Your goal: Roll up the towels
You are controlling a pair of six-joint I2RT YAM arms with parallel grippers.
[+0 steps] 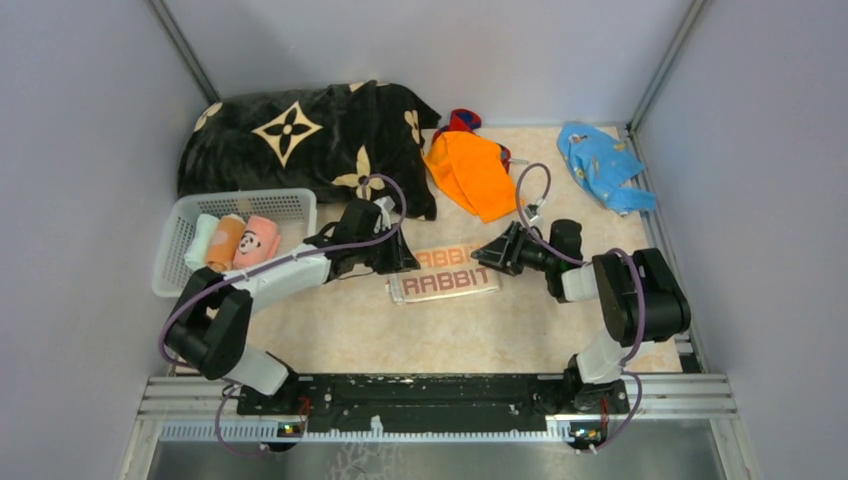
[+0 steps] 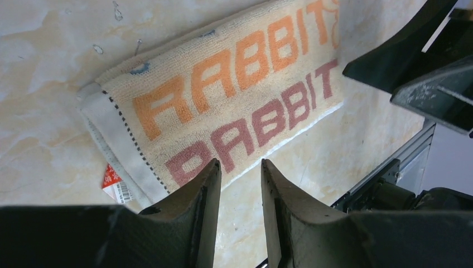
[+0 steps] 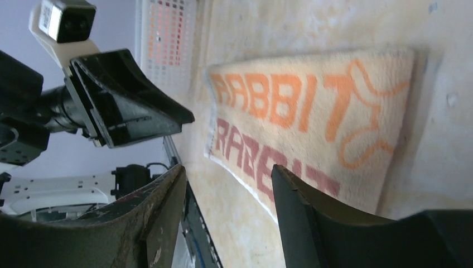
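Note:
A folded peach towel [image 1: 445,284] with RABBIT lettering lies flat in the middle of the table. My left gripper [image 1: 408,266] is over its left end; in the left wrist view the fingers [image 2: 207,215] stand apart with no cloth between them. At the towel's right end is my right gripper [image 1: 482,260], its fingers [image 3: 167,206] wide apart and empty in the right wrist view, where the towel [image 3: 312,123] lies beyond them. Behind these, an orange towel [image 1: 470,175] lies loosely spread. A crumpled blue towel [image 1: 600,168] rests at the back right.
On the left, a light grey basket [image 1: 300,200] holds several rolled towels [image 1: 257,240]. A large black patterned cloth [image 1: 330,150] covers the back left, and red-and-blue cloth [image 1: 463,119] shows behind the orange towel. The table front is clear.

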